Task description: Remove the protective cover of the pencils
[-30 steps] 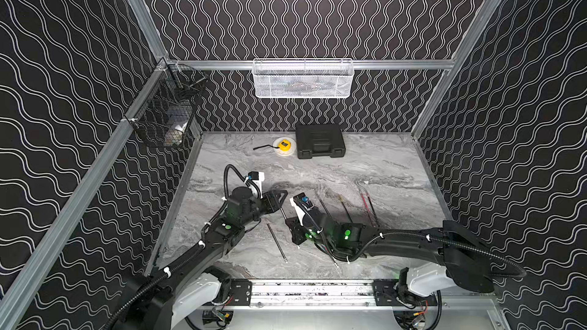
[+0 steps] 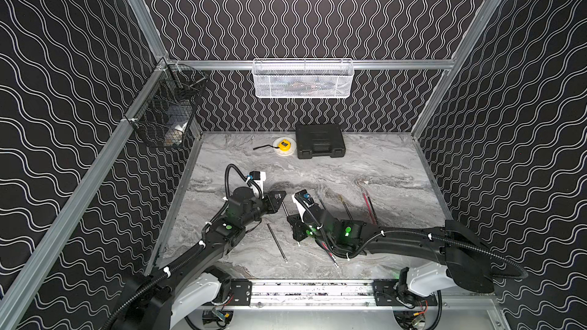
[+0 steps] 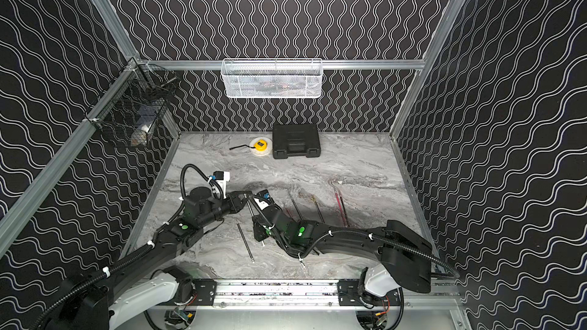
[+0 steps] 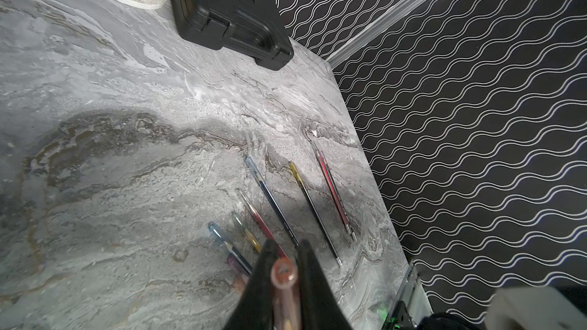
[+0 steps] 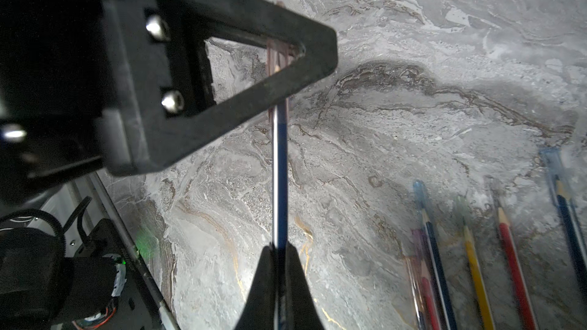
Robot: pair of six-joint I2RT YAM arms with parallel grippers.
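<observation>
A dark blue pencil stands tilted, with my right gripper shut on its shaft. Its clear protective cover sits over the sharpened tip, which shows through the plastic. My left gripper is at that upper end, one finger on each side of the cover; in the left wrist view the gap is narrow. Whether the pads press on the plastic cannot be told. From the right wrist view, only one left finger shows clearly, in front of the cover. Seen from the top left, the pencil spans the space between both grippers.
Several capped pencils lie to the right, among them a red one and a yellow one. A dark pencil lies alone nearer the front. At the back are a black case and a yellow tape measure.
Over the last second my right gripper and the blue pencil have shifted slightly to the right and away from the front edge. The left arm has barely moved.
</observation>
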